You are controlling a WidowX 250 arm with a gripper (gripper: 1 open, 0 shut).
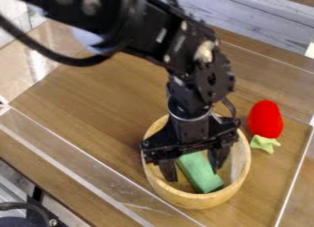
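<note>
A round tan wooden bowl (196, 198) sits on the wooden table, holding a green block (199, 171). My gripper (192, 161) is over the bowl, its dark fingers open and reaching down around the top part of the green block. A red object (266, 118) with a pale green leafy piece (263, 143) lies to the right of the bowl.
Bare wooden table (92, 102) spreads to the left and behind. A clear edge strip runs along the table's front left, and a pale plank surface is at the back.
</note>
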